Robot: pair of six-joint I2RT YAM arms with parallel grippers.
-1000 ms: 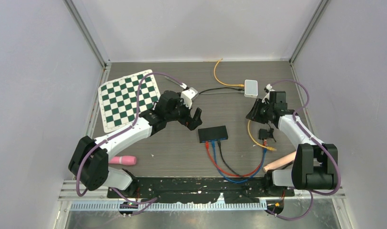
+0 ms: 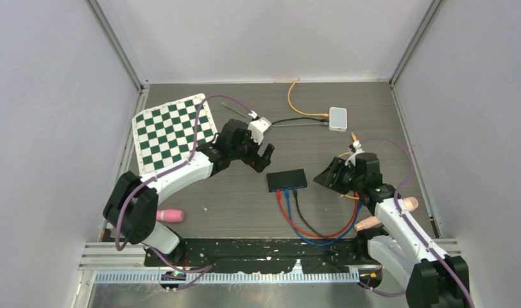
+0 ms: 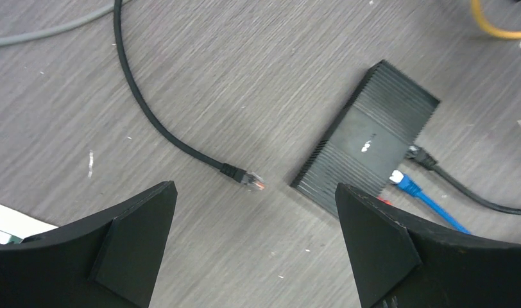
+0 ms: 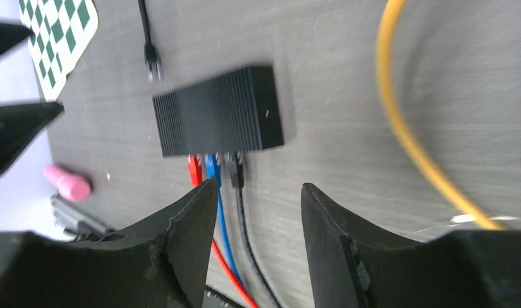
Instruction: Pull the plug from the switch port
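Observation:
The black switch lies at the middle of the table. Three plugs sit in its front side: a red plug, a blue plug and a black plug. Left of the switch, my left gripper stands open above the table, nothing between its fingers. My right gripper is open and empty, to the right of the switch. In the right wrist view the plugged cables run down between its fingers. A loose black cable's plug lies on the table, apart from the switch.
A white box with cables stands at the back right. A yellow cable lies right of the switch, partly under the right arm. The checkered board fills the back left; a pink cylinder lies at the front left.
My right gripper has moved left and toward the front, closer to the switch, and it now covers part of the yellow cable. The left arm has shifted only slightly. The plugs have not moved.

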